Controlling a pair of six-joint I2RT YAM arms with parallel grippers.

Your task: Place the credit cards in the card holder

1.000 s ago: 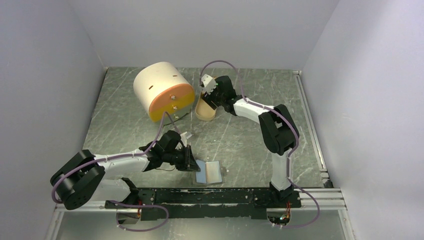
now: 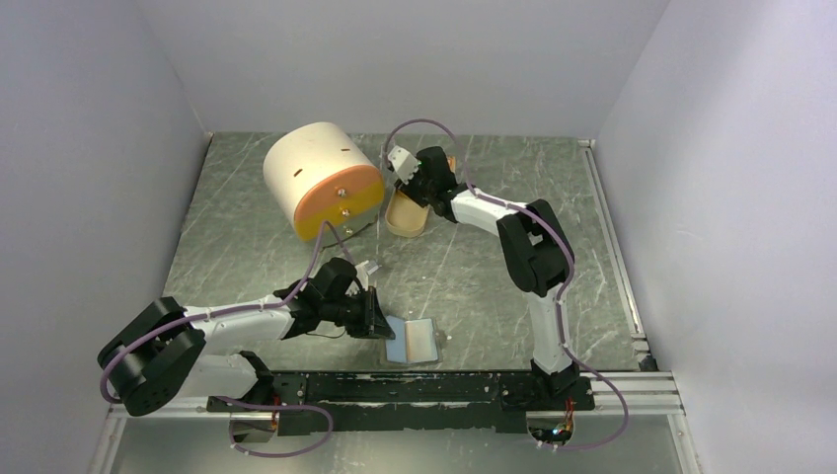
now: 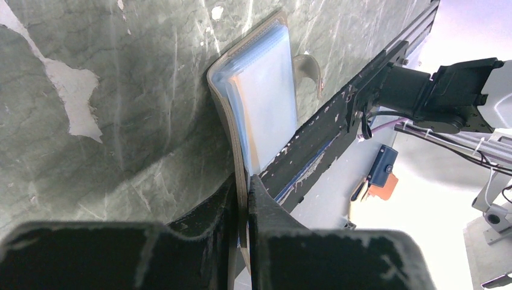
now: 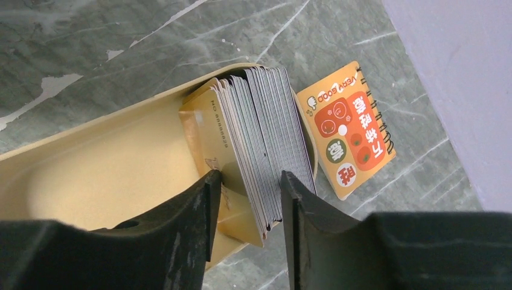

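The card holder (image 2: 420, 340) lies open at the table's front edge, with clear blue-tinted sleeves (image 3: 263, 96). My left gripper is shut on its edge. At the back, a cream tray (image 4: 115, 163) holds a dense stack of cards (image 4: 265, 139) at one end, with yellow card on the side. My right gripper is over that stack, fingers part open, fingertips at the cards; whether any card is between them is unclear.
A white cylinder box (image 2: 308, 173) with orange front stands left of the tray. An orange notebook (image 4: 344, 127) lies beside the tray. Table space on the right is clear; walls surround the table.
Over the last second my right gripper has shifted slightly left over the tray, its arm following. The left gripper and card holder have stayed put.
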